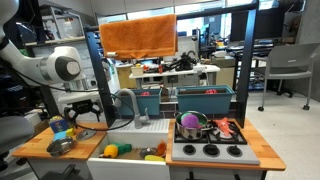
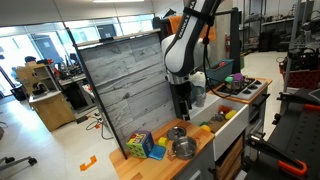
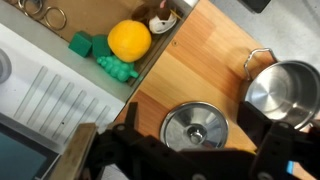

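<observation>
My gripper is open above the wooden counter, with nothing held between its fingers. Below and between the fingers in the wrist view lies a round metal lid (image 3: 194, 127) with a knob in its middle. Right of it stands an empty steel pot (image 3: 281, 92) with a wire handle, partly covered by the right finger. From the side, the gripper (image 2: 184, 107) hangs well above the lid (image 2: 177, 133), clear of the pot (image 2: 184, 149).
The open drawer (image 1: 97, 170) holds a yellow-orange ball (image 3: 130, 41) and green toys. A drying rack (image 3: 50, 100) borders the counter. A box and a small yellow block (image 1: 61, 134) sit behind the pot. A stove (image 1: 212, 150) stands to the right, with a filled pot (image 1: 191, 124).
</observation>
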